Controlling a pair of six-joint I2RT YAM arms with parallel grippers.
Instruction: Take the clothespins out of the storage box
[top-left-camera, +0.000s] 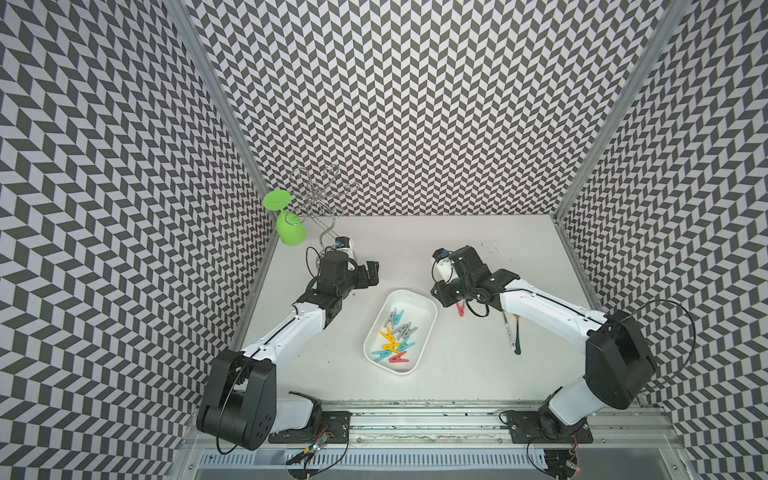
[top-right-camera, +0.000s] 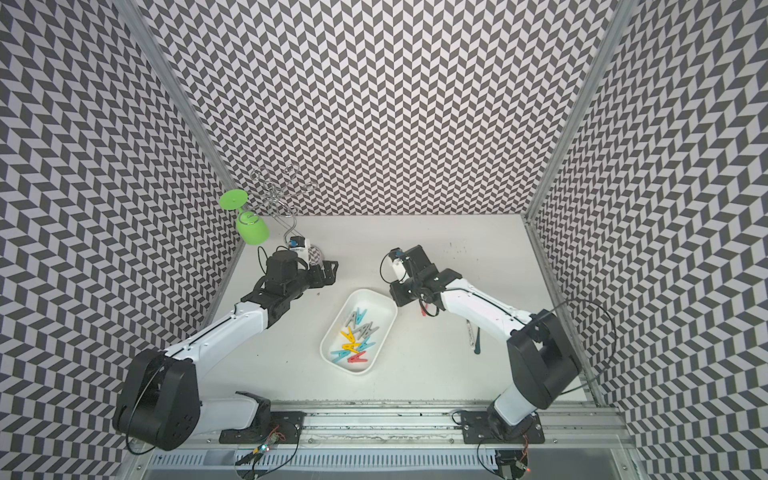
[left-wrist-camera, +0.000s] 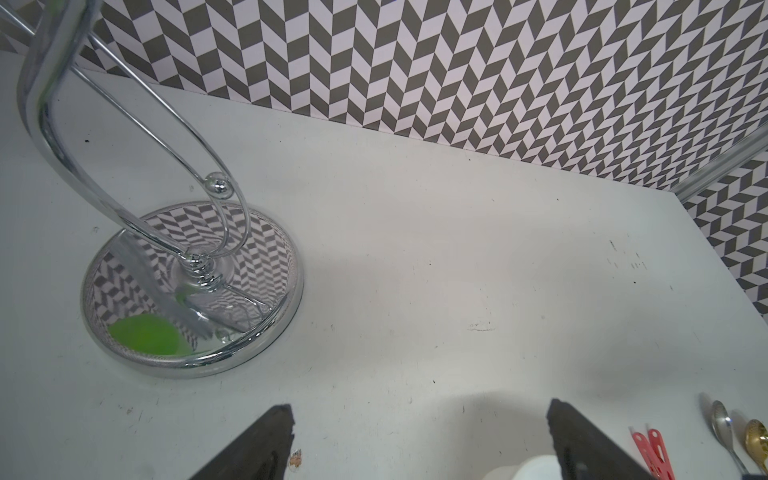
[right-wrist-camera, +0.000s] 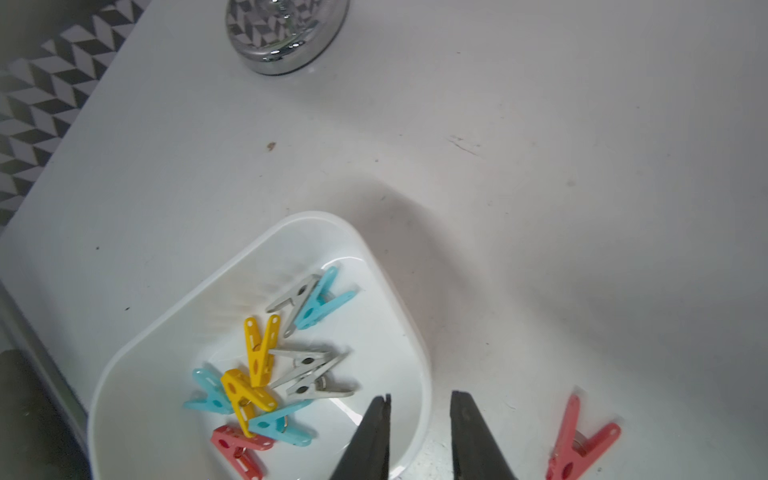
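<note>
A white storage box (top-left-camera: 428, 324) sits at the front middle, holding several clothespins in grey, blue, yellow and red (right-wrist-camera: 260, 352). A red clothespin (right-wrist-camera: 568, 452) lies on the table right of the box, partly under the right arm in the top views. My right gripper is over the box's right rim, its fingers parted with nothing seen between them. My left gripper stands open with nothing between its fingers, behind and left of the box.
A chrome stand (left-wrist-camera: 272, 328) with a green hanging cup (top-left-camera: 291, 230) is at the back left. Spoons (left-wrist-camera: 721, 424) and other utensils lie on the right. The back middle of the table is clear.
</note>
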